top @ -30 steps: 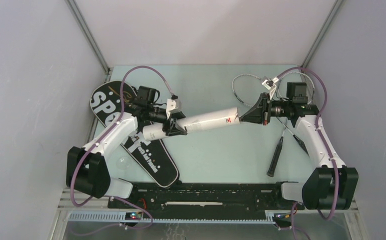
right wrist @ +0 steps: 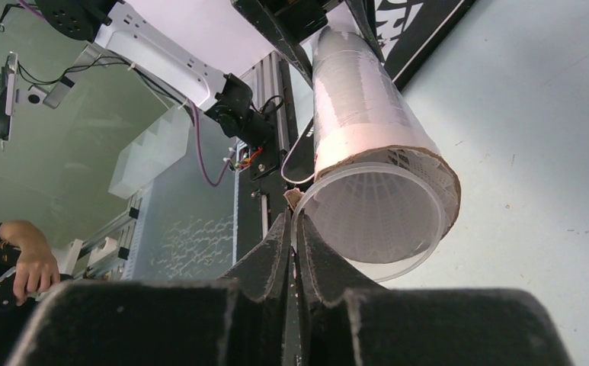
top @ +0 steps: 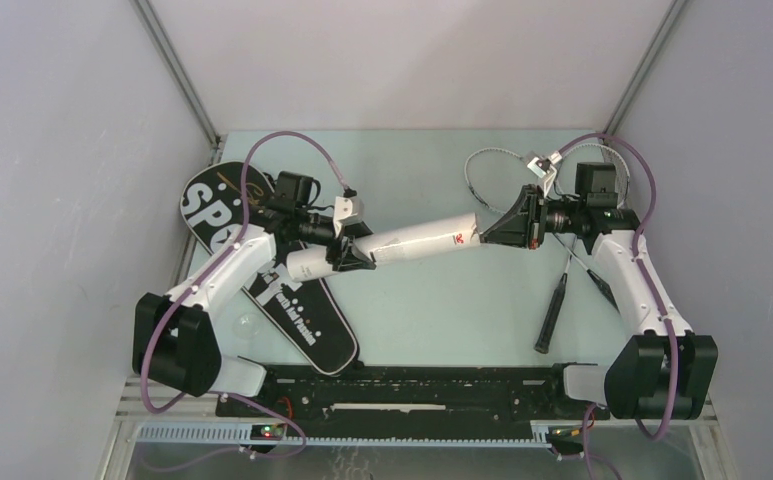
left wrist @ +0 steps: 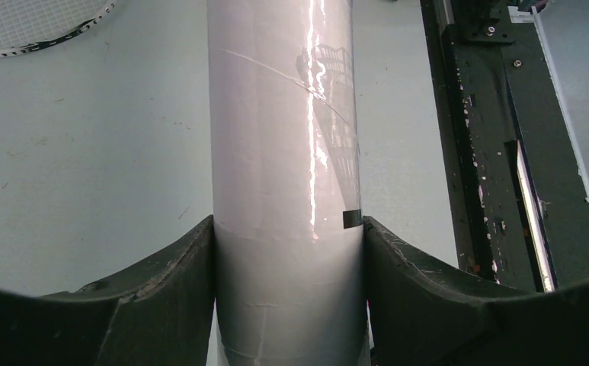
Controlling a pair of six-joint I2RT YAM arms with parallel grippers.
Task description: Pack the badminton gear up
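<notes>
A white shuttlecock tube (top: pixel 422 242) is held across the middle, clear of the table. My left gripper is shut around its body. At the tube's open right end, a white shuttlecock (right wrist: pixel 375 213) shows its round skirt slightly out of the mouth. My right gripper has its fingertips close together at the skirt's left rim, which passes between them; whether they press on it is unclear. On the table's left lies a black racket bag (top: pixel 307 325), partly under the left arm. Two rackets lie at the right, one with its handle (top: pixel 552 312) toward the front.
A clear round item (top: pixel 246 326) lies by the bag's left side. The black rail (top: pixel 412 390) runs along the front edge. Bare table (top: pixel 432 320) spreads below the tube and behind it. In the right wrist view, a person's hand (right wrist: pixel 32 267) appears at far left.
Almost nothing differs in the top view. Both arms and the tube keep their places, apart from a very slight shift at my right wrist.
</notes>
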